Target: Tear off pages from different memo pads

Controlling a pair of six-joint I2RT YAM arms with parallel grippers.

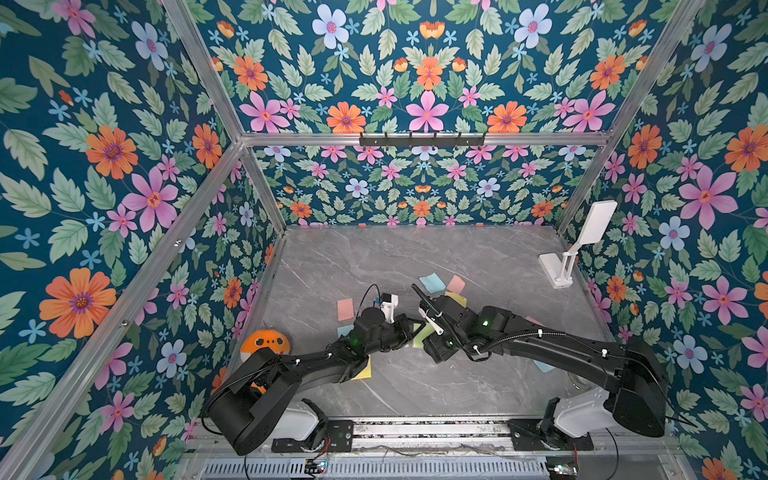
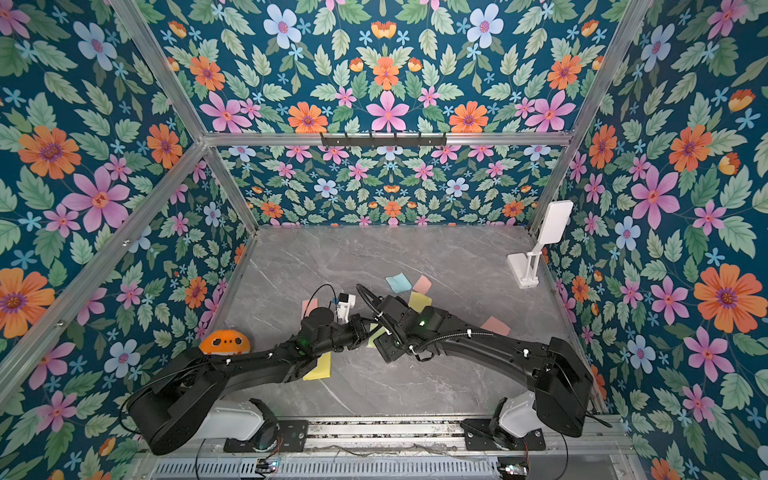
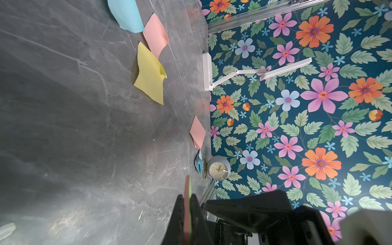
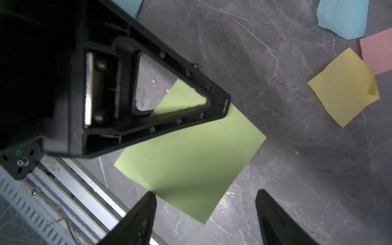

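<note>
My left gripper is shut on a light green memo pad (image 4: pixel 200 159). The left wrist view shows the pad edge-on as a thin green and pinkish strip; in the right wrist view its broad face spreads below the left gripper's dark finger (image 4: pixel 218 105). My right gripper stands open, its fingertips on either side of the pad's lower corner, with a wide gap on the right. Whether either finger touches the paper I cannot tell. From the top left view the right gripper's body (image 1: pixel 448 336) covers much of the pad.
Behind the grippers lie loose blue (image 1: pixel 433 282), pink (image 1: pixel 456 285) and yellow (image 4: pixel 347 87) sheets. Pink pads (image 3: pixel 197 132) and a blue one (image 3: pixel 198 162) rest at the right. An orange object (image 2: pixel 225 341) and white lamp (image 1: pixel 557 270) flank the sides. Rear marble is clear.
</note>
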